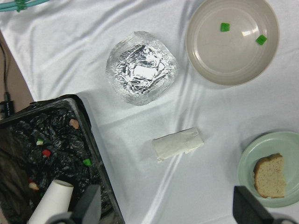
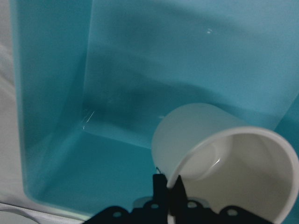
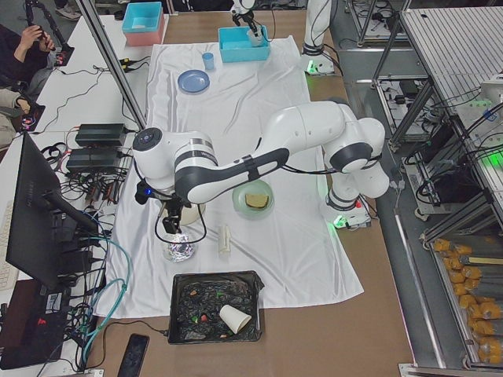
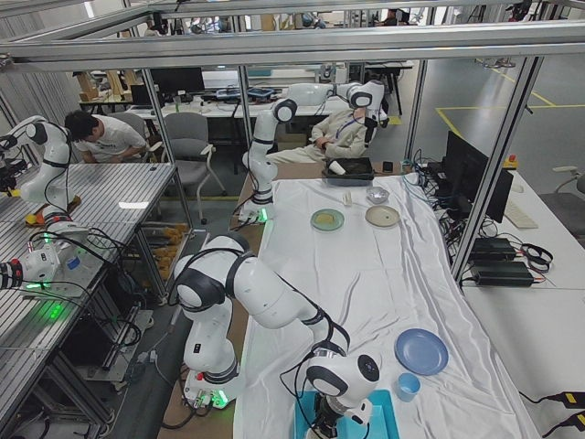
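Note:
My left gripper (image 3: 169, 212) hangs high over the near end of the table. Below it the left wrist view shows a foil bowl (image 1: 141, 70), a beige plate (image 1: 232, 42) with green bits, a folded paper (image 1: 177, 143), a green plate (image 1: 247, 177) with bread (image 1: 269, 175), and a black tray (image 1: 100, 158) holding a white cup (image 1: 51, 203) on its side; its fingertips show only at the edge. My right gripper is shut on the rim of a white cup (image 2: 201, 126) inside the blue bin (image 2: 56, 168).
A blue plate (image 4: 420, 352) and small blue cup (image 4: 408, 386) stand by the blue bin. The middle of the white cloth is clear. A monitor and cables line the side of the table.

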